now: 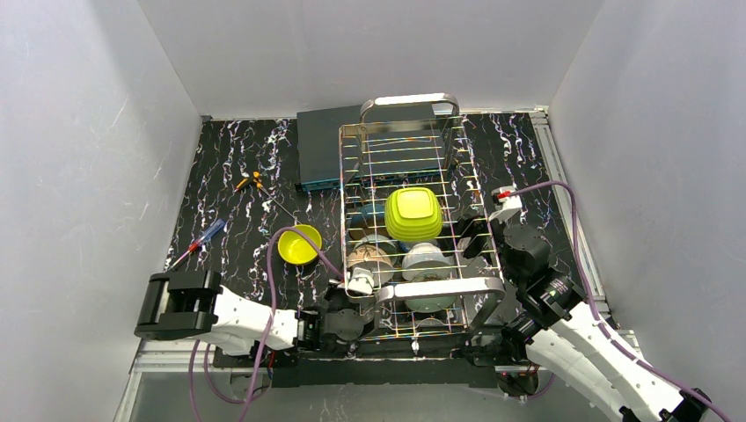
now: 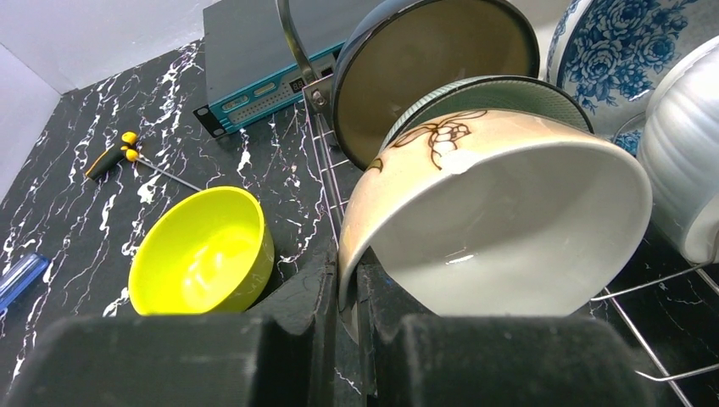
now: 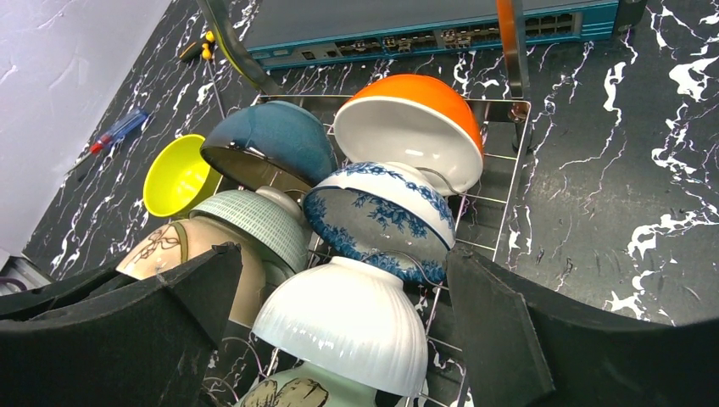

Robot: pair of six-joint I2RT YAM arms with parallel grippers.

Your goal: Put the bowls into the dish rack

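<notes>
In the left wrist view a beige bowl (image 2: 424, 157) with a brown drawing leans in the lower rack, its white inside facing me. My left gripper is shut on its left rim. Behind it stand a green textured bowl (image 3: 250, 219) and a dark blue bowl (image 3: 288, 140). The right wrist view also shows a white ribbed bowl (image 3: 348, 318), a blue-flowered bowl (image 3: 381, 199), an orange bowl (image 3: 415, 110) and a pale green bowl (image 3: 309, 386), all tilted. My right gripper stands open at the right of the dish rack (image 1: 369, 163), touching none of them.
A yellow bowl (image 1: 299, 244) sits on the counter left of the rack. Stacked lime containers (image 1: 413, 211) rest on the top tier. Screwdrivers (image 1: 209, 231) lie at the left, and a grey box (image 1: 318, 145) stands behind the rack. Tall handles (image 1: 440, 288) rise at both rack ends.
</notes>
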